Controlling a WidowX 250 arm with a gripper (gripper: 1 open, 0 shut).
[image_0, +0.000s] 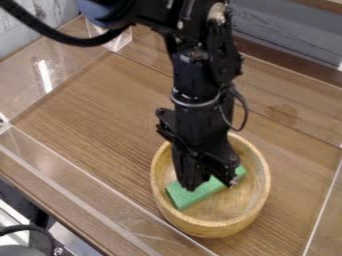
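A round tan bowl (241, 215) sits on the wooden table in the lower middle of the view. A green rectangular block (189, 196) lies inside it. My black gripper (191, 181) reaches down into the bowl, its fingertips just over the block. It looks shut, and the arm hides part of the block; whether the fingers touch it I cannot tell.
Bare wooden table (94, 120) spreads left and right of the bowl. A clear strip runs along the left edge, with cables beyond at the lower left. A raised wooden edge crosses the back right.
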